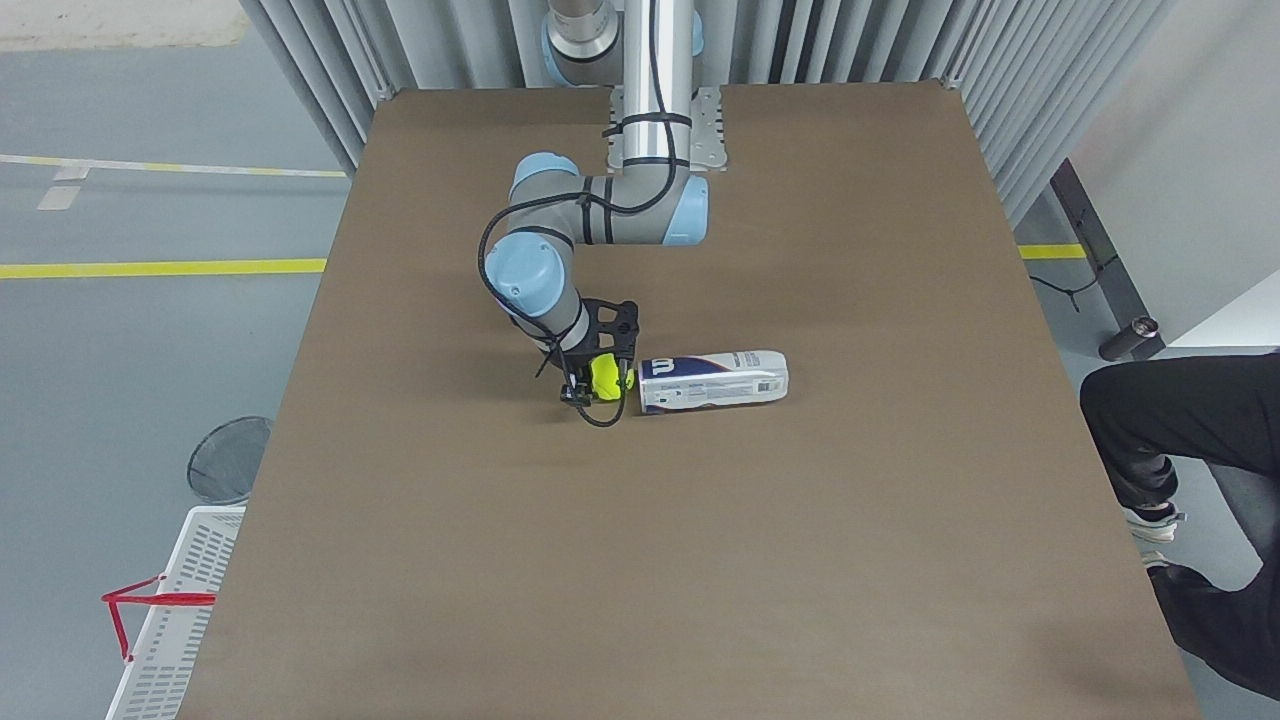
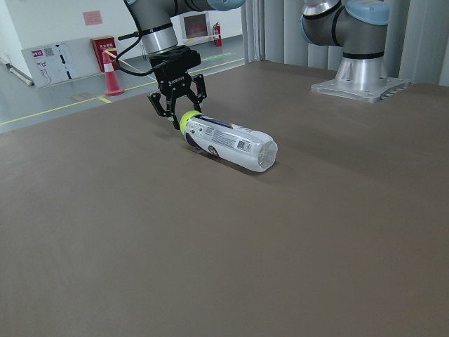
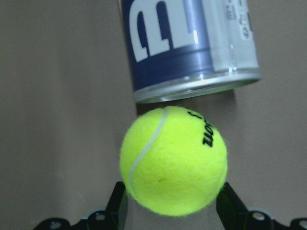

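A yellow tennis ball (image 3: 173, 160) sits between the fingers of my gripper, which touch or nearly touch its lower sides in the wrist view; whether they grip it is unclear. A white-and-blue tennis ball can (image 1: 713, 379) lies on its side just right of the ball in the front view, its metal-rimmed end (image 3: 194, 72) facing the ball across a very narrow gap. In the left view the can (image 2: 231, 144) hides most of the ball (image 2: 186, 119).
The brown tabletop (image 1: 684, 552) is otherwise bare around the can and arm. A white basket (image 1: 174, 648) and a mesh bin (image 1: 228, 456) stand off the table's left edge. A person's legs (image 1: 1182, 408) are beside the right edge.
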